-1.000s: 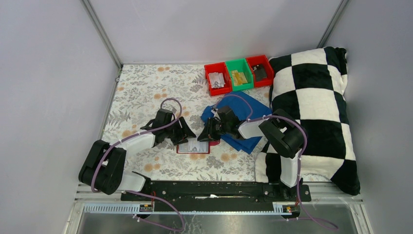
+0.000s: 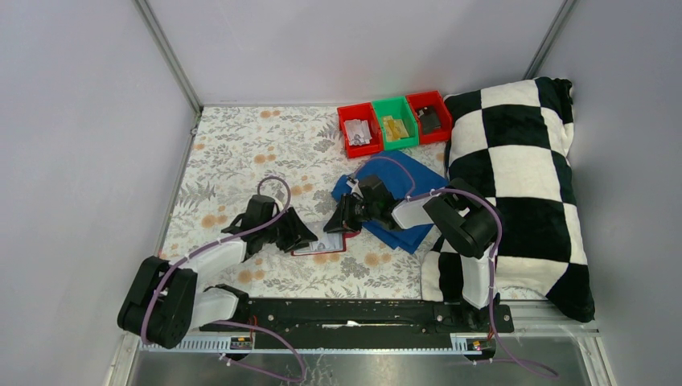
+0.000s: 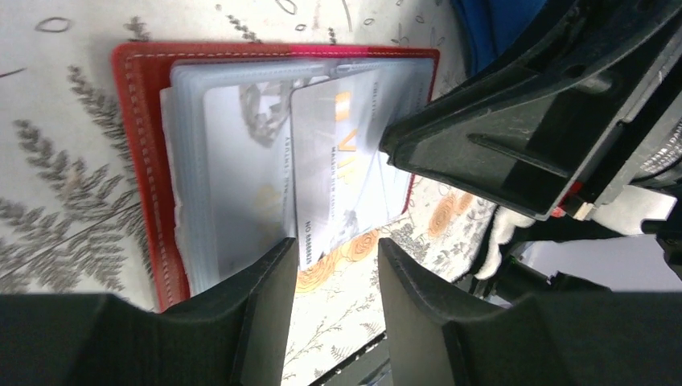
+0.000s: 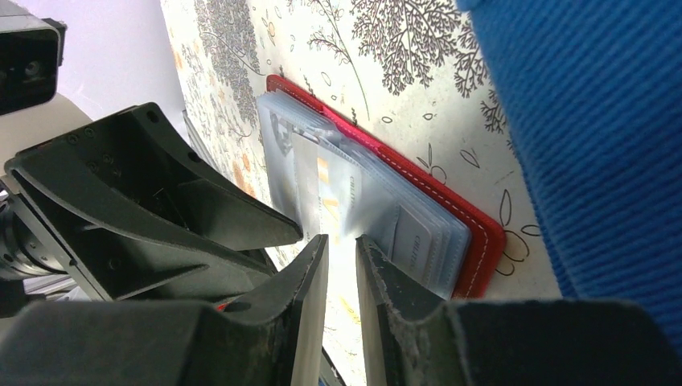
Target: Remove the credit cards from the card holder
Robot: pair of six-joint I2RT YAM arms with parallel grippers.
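The red-edged card holder (image 2: 318, 251) lies open on the patterned table, a stack of clear sleeves (image 3: 241, 177) inside it. A white card (image 3: 312, 161) with orange marks shows in the top sleeve; how far it sticks out is hard to tell. Over the holder's near edge, my left gripper is part open, its fingertips apart and close to the card's lower end. My right gripper hovers over the sleeves from the right with a narrow gap between its fingertips. I see nothing clearly held in either one.
A blue cloth (image 2: 410, 233) lies to the right of the holder, under the right arm. Red (image 2: 354, 112) and green (image 2: 390, 107) bins stand at the back. A checkered cushion (image 2: 515, 181) fills the right side. Free table lies to the left and behind.
My left gripper has moved left and towards the front, lower over the holder's left part. My right gripper has stayed almost still, and the holder has hardly shifted.
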